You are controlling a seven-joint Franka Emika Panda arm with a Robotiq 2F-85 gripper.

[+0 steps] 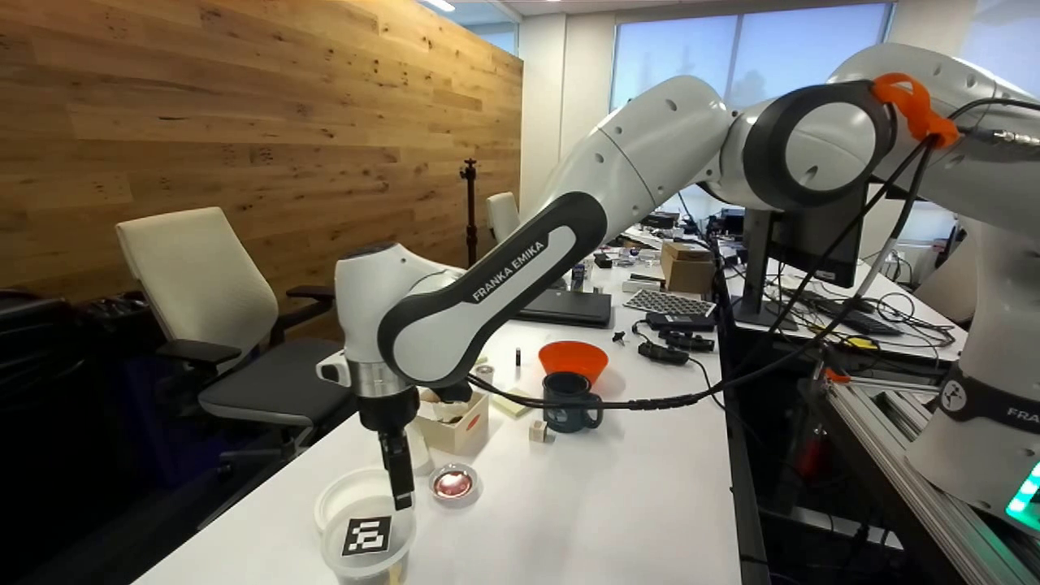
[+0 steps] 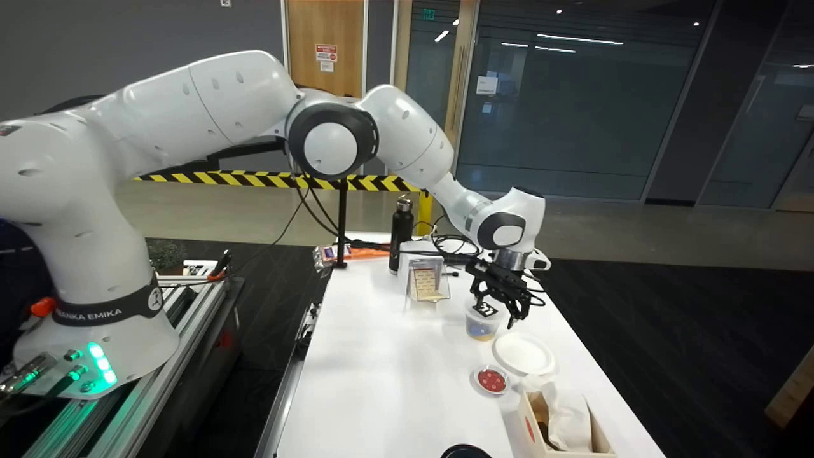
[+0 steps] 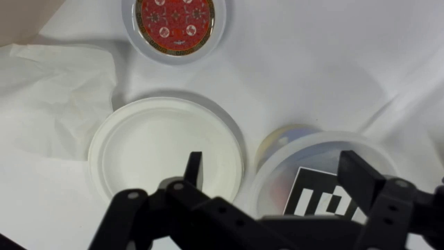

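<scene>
A clear round tub (image 2: 481, 326) stands upright on the table, its translucent lid bearing a black-and-white marker (image 3: 322, 196). My gripper is open, its two fingers spread wide; in the wrist view one finger (image 3: 194, 168) shows over the white plate (image 3: 137, 129) and the other overlaps the tub's lid. Nothing sits between the fingertips. From exterior view 1 the gripper appears above the tub and plate; its exact height over them is hard to tell. A small clear dish with a red patterned base (image 3: 177, 27) lies beyond the plate.
A cream box (image 1: 453, 429) with crumpled white paper (image 3: 54, 100) stands near the plate. Farther along are a dark mug (image 1: 565, 405), an orange bowl (image 1: 573, 359) and a small cube (image 1: 537, 431). A black bottle (image 2: 401, 233) stands at the other end. The table's middle is clear.
</scene>
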